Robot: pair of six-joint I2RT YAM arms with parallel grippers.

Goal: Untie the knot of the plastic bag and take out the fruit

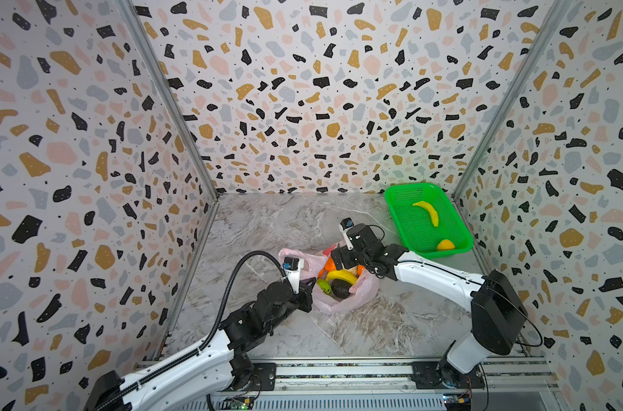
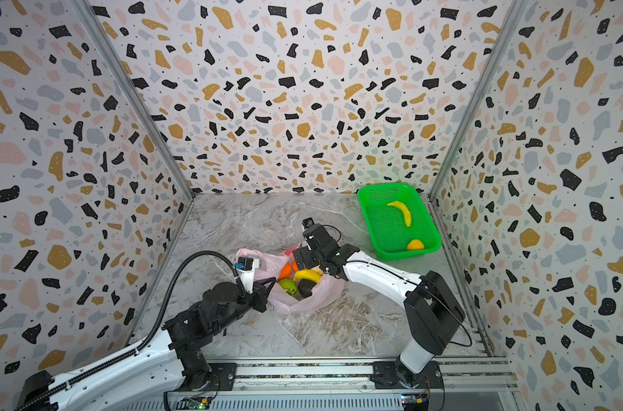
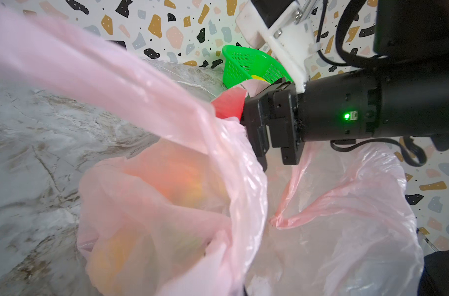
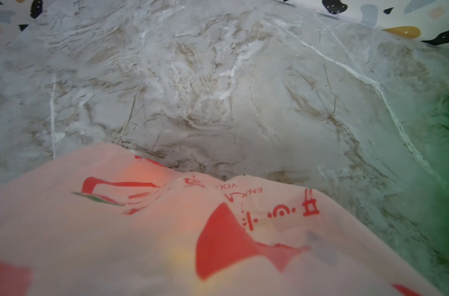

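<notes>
The pink plastic bag point(image 1: 332, 304) lies open at the middle of the table, with an orange fruit point(image 2: 285, 271), a banana point(image 1: 341, 275), a green fruit point(image 2: 288, 287) and a dark fruit point(image 1: 340, 289) inside. My left gripper point(image 1: 304, 291) is at the bag's left side, shut; pink film fills its wrist view and hides much. My right gripper point(image 1: 342, 257) is over the bag's back right, above the fruit; its fingers look apart, with nothing seen held. The right wrist view shows printed film point(image 4: 135, 236) close up.
A green basket point(image 1: 400, 226) at the back right holds a banana point(image 1: 427, 211) and a yellow-orange fruit point(image 1: 445, 244). The table point(image 1: 270, 215) is clear behind and left of the bag. Patterned walls close in the back and sides.
</notes>
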